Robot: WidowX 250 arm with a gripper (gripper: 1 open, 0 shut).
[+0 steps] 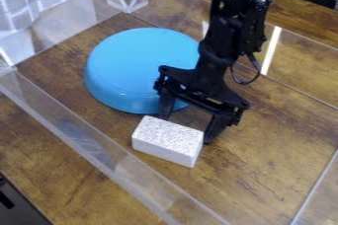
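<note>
A white speckled rectangular block (166, 142) lies on the wooden floor in the lower middle. Directly behind it is the black gripper (195, 112) at the end of the arm, pointing down, low over the floor and the block's back edge. Its fingers are dark and partly hidden, apparently apart with nothing clearly between them. A blue round object (132, 66), like an upturned bowl or lid, rests to the upper left of the gripper, partly behind it.
Clear plastic walls (59, 125) run along the left and front. A white cloth or curtain (46, 2) is at the top left. Bare wooden floor (271, 140) is free to the right.
</note>
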